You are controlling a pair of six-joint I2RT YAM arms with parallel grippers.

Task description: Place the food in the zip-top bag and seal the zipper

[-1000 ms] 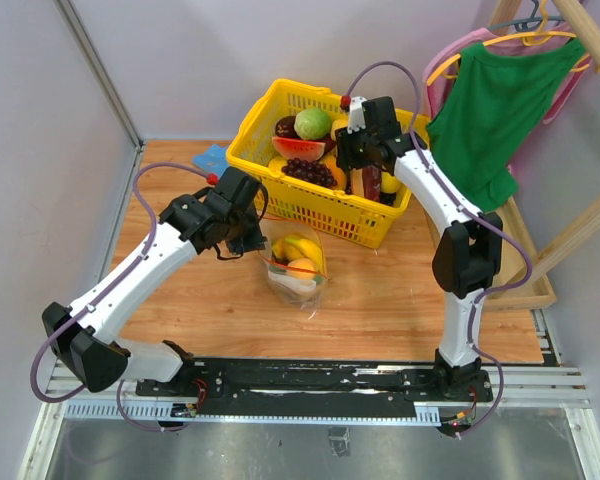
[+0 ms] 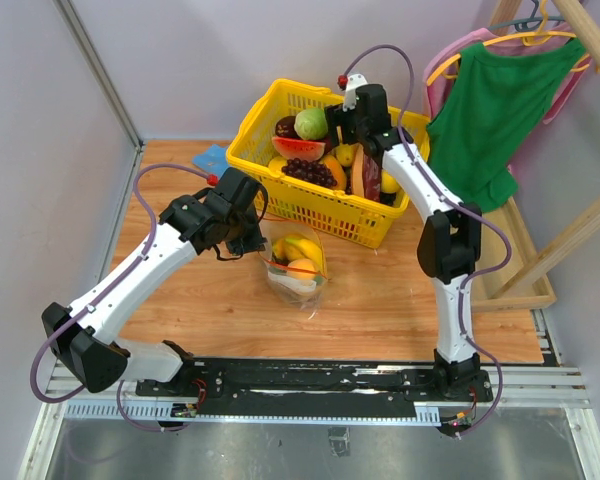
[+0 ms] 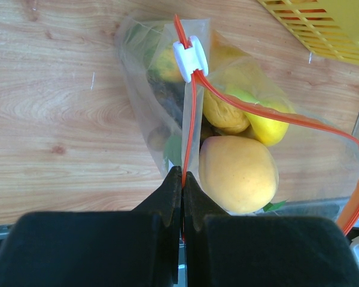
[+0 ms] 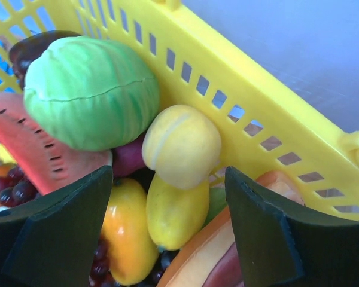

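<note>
The clear zip top bag (image 2: 298,287) lies mouth open on the table with food inside. In the left wrist view its red zipper strip (image 3: 275,113) loops wide, with a white slider (image 3: 191,58) on it. A peach-coloured fruit (image 3: 238,173) and a yellow fruit (image 3: 267,128) show through the plastic. My left gripper is shut on the bag's red-lined edge. Inside the yellow basket (image 2: 310,210), my right gripper stands open over the food, fingers apart. A pale round fruit (image 4: 182,146) appears just beyond the gap; contact cannot be told.
Around that fruit lie a green cabbage (image 4: 91,92), a watermelon slice (image 4: 45,140), a hot dog (image 4: 218,245) and grapes (image 2: 308,172). A clothes rack with a green top (image 2: 500,120) stands at the right. Bare table lies in front of the bag.
My right arm has swung leftward, and its gripper has shifted slightly left and toward the back of the basket. The left arm and the bag have stayed put.
</note>
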